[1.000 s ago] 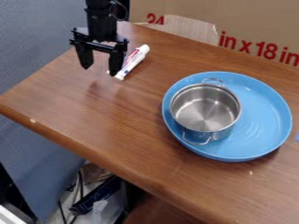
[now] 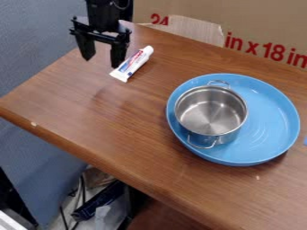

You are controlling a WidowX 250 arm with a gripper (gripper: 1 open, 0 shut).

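My black gripper (image 2: 102, 50) is open above the far left part of the wooden table, its two fingers spread downward with nothing visible between them. Just to its right a white toothpaste tube (image 2: 133, 64) with red and blue print lies diagonally on the table. On the right, a steel pot (image 2: 210, 112) with wire handles rests on a blue plate (image 2: 272, 126).
A cardboard box (image 2: 258, 27) stands along the back of the table (image 2: 102, 126). The near left of the tabletop is clear. Past the left edge are a grey-blue surface and some dark clutter with cables below.
My gripper has risen slightly over the last second, away from the tabletop. The tube, pot and plate look unchanged.
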